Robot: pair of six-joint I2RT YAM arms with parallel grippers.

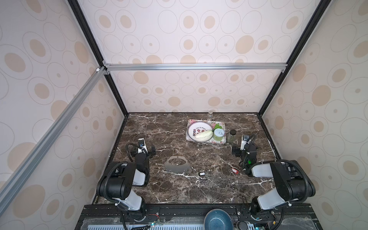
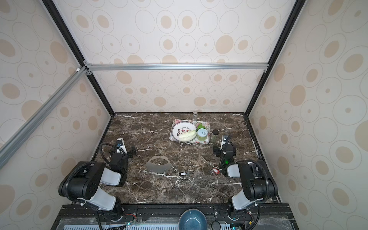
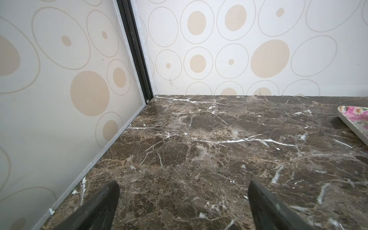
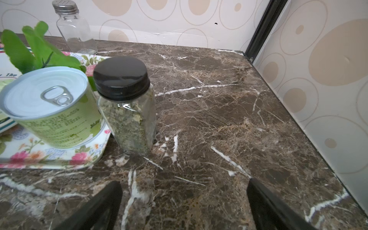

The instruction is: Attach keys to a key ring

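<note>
Two small items lie on the front middle of the dark marble table. One is black and white. To its right, near the right arm, is a red and white item that looks partly ring-shaped in the top right view. Both are too small to make out as keys or a key ring. My left gripper stands open above bare table on the left, nothing between its fingers. Likewise open and empty, my right gripper faces the table's right side. Neither wrist view shows the two small items.
A grey plate-like piece with an oval hole lies left of centre. Behind it sits a floral tray with a plate, a pale vegetable and a can. A black-lidded jar and a glass shaker stand nearby. Back left is otherwise clear.
</note>
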